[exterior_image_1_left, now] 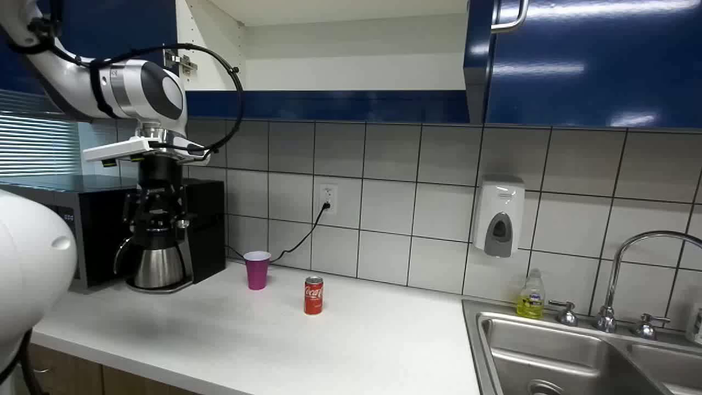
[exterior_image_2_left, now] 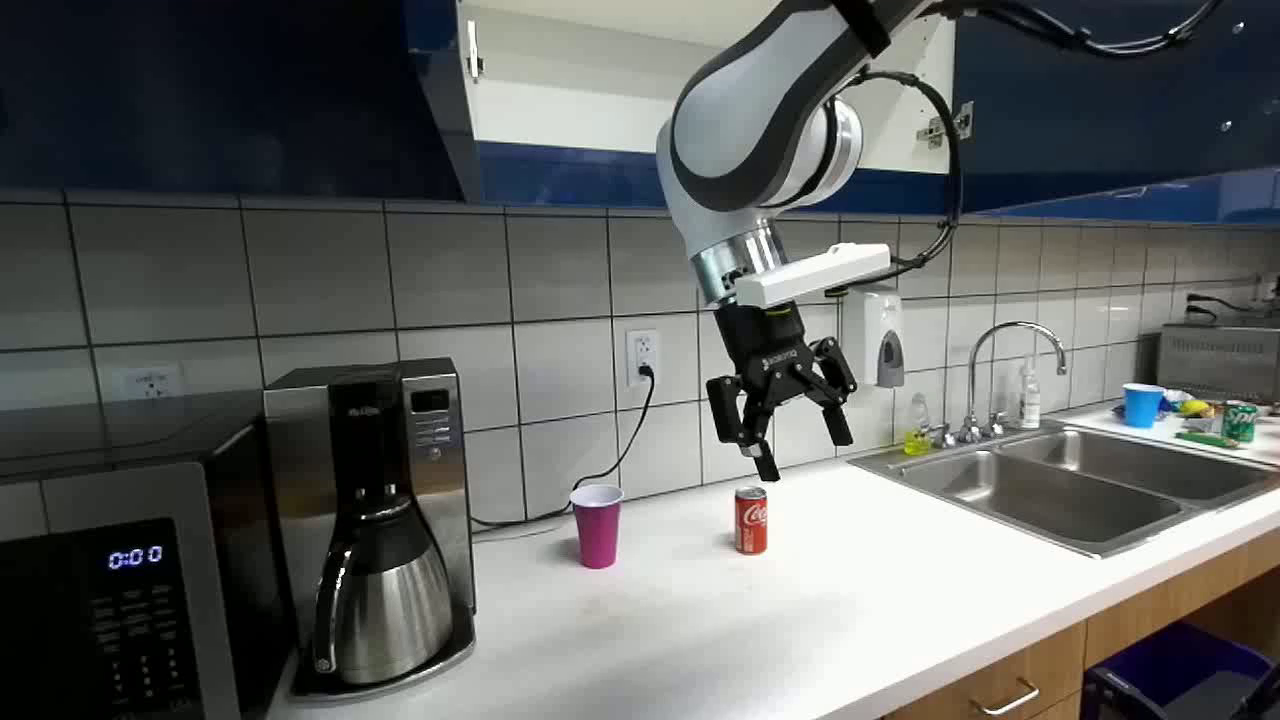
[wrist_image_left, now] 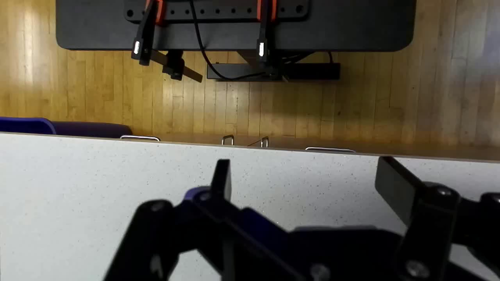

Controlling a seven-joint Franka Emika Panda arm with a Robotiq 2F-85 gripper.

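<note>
My gripper point(exterior_image_2_left: 799, 457) hangs open over the counter with nothing between its fingers. In the wrist view its fingers stand wide apart, and only bare counter shows between them. A red Coca-Cola can point(exterior_image_1_left: 313, 295) is upright on the counter; the same can point(exterior_image_2_left: 751, 521) appears below the gripper in exterior view 2, clear of it. A magenta cup point(exterior_image_1_left: 257, 270) stands upright near the tiled wall; in exterior view 2 this cup point(exterior_image_2_left: 596, 526) is left of the can. Neither the can nor the cup shows in the wrist view.
A coffee maker point(exterior_image_2_left: 438, 480) with a steel carafe stands beside the microwave point(exterior_image_2_left: 132, 600). A black cord runs to the wall outlet point(exterior_image_2_left: 642, 354). The sink point(exterior_image_1_left: 559, 355) and a soap bottle point(exterior_image_1_left: 531, 296) lie to the right. Overhead, the cabinet point(exterior_image_1_left: 355, 59) is open and empty where visible. Mid-counter is clear except for the Coca-Cola can and the cup.
</note>
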